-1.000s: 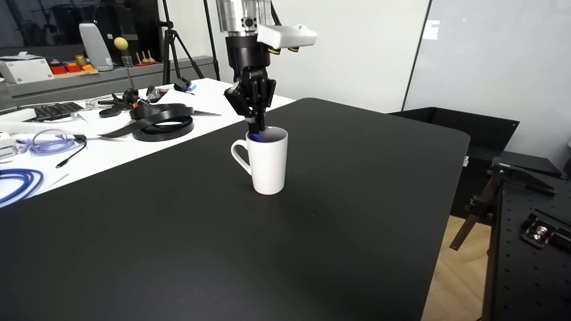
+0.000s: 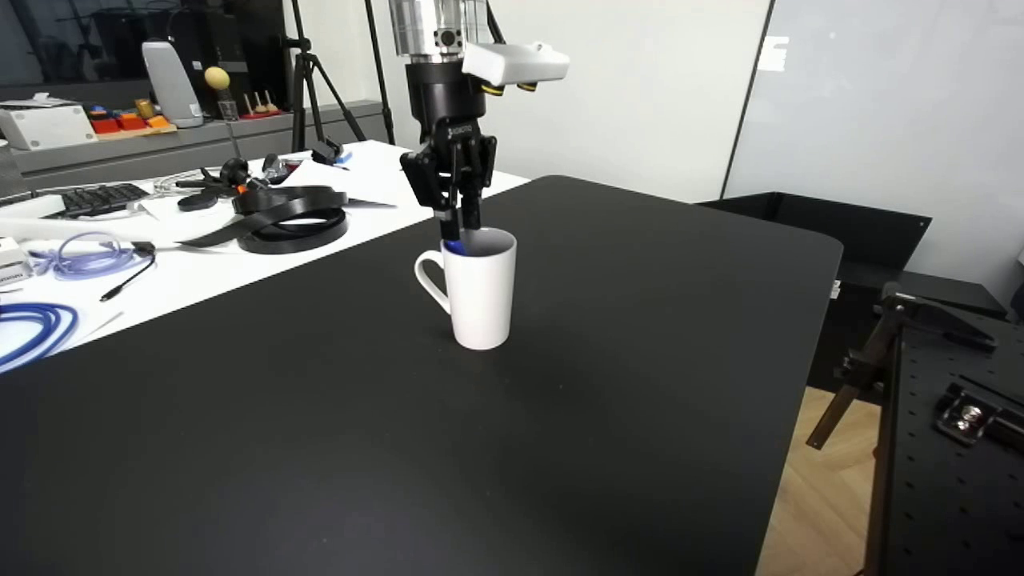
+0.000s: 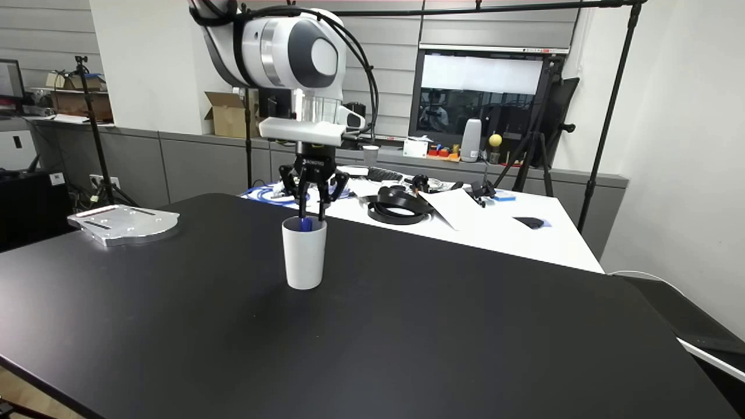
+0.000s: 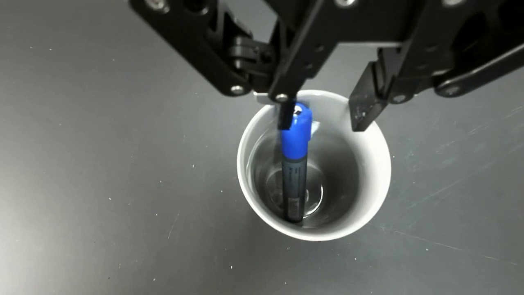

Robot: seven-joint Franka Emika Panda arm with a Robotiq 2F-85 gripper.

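Note:
A white mug [image 2: 482, 299] stands upright on the black table, its handle to the left in exterior view 1. Inside it leans a marker with a blue cap [image 4: 296, 140] and dark barrel [image 4: 294, 189], its lower end down in the mug. My gripper is over the mug's mouth, pointing down, with its fingers parted. One finger is beside the blue cap, close to or touching it; the other stands well apart from the marker, near the rim's other side. In exterior view 2 the fingertips are at the rim, one over the middle of the mouth [image 3: 304, 222], the other near its right side.
Around the mug the black table [image 2: 624, 403] is clear. A silver plate [image 3: 126, 222] lies near the table's edge. Beyond, a white table [image 3: 489, 234] holds black straps [image 3: 396, 202], cables and other clutter.
My gripper's fingers have spread; they were together at the blue cap before. The blue cap sits slightly further left in the mug. The mug has not moved.

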